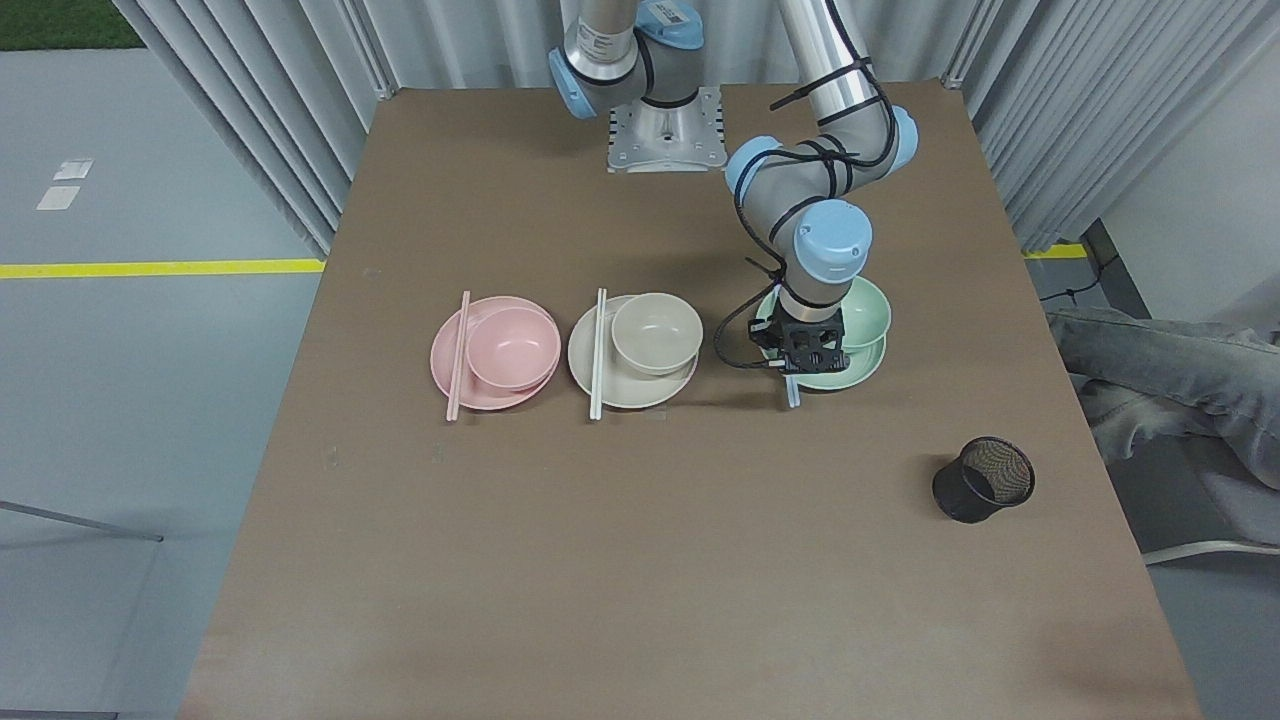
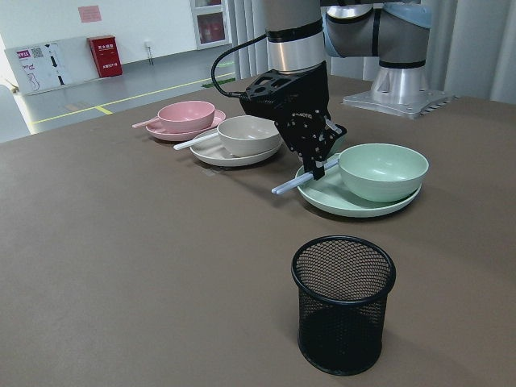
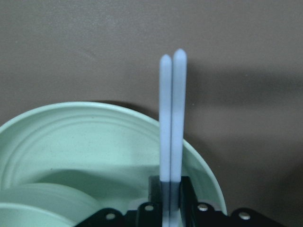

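My gripper (image 2: 314,165) is shut on a pair of pale blue chopsticks (image 2: 292,184) (image 3: 172,118), low over the mint-green plate (image 1: 836,378) (image 2: 347,205) (image 3: 90,127). A mint-green bowl (image 1: 870,314) (image 2: 383,171) sits on that plate. In the front view the gripper's black body is visible just below the blue wrist. To its left are a cream plate with bowl (image 1: 657,330) and white chopsticks (image 1: 597,354), and a pink plate with bowl (image 1: 512,348) and pink chopsticks (image 1: 459,354).
A black mesh pen holder (image 1: 984,480) (image 2: 343,310) stands at the front right of the brown table (image 1: 660,564). The table's front half is otherwise clear. The arm's base (image 1: 666,144) is at the back.
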